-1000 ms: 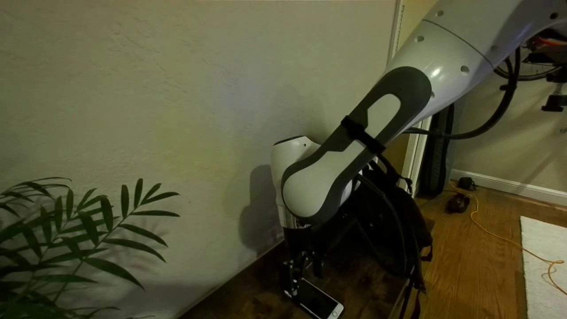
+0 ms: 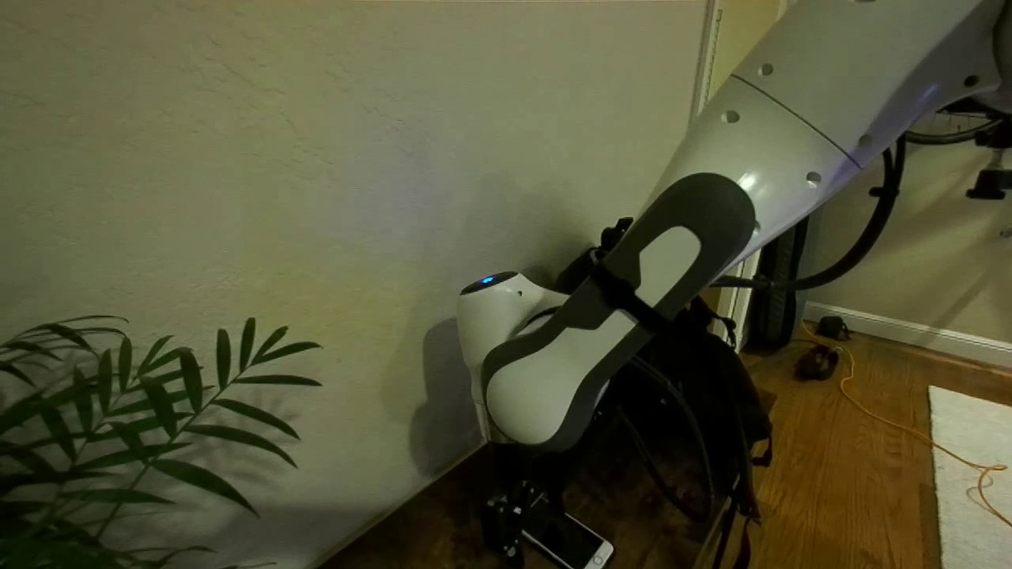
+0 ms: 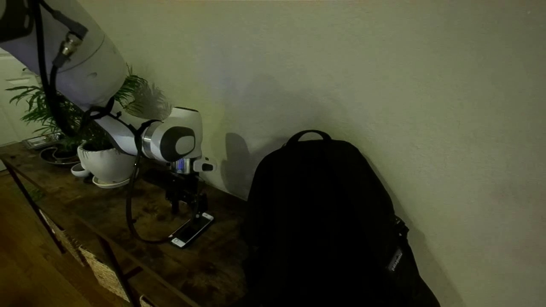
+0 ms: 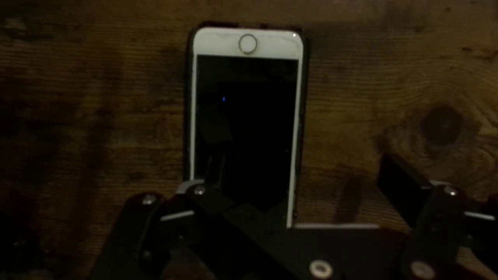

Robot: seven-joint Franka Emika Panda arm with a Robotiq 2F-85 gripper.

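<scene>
A phone (image 4: 247,121) with a white front and dark case lies flat, screen up, on the dark wooden tabletop. In exterior view 2 the same phone (image 3: 192,231) is under my arm's end. My gripper stands open low over the phone's far end. Its left finger (image 4: 205,205) overlaps the phone in the wrist view, while the right finger (image 4: 406,191) is over bare wood well to the right. Nothing is held between them. Whether the left finger touches the phone cannot be told from these dark frames.
A large black backpack (image 3: 327,220) leans on the wall (image 3: 435,102) beside the phone. On the other side stand a white plant pot (image 3: 108,163) and leafy plant (image 2: 161,427). Bare tabletop (image 3: 215,273) shows in front of the phone.
In exterior view 1 my arm has come down and shifted left. The gripper now sits lower, by the phone's end. The phone appears in the same spot.
</scene>
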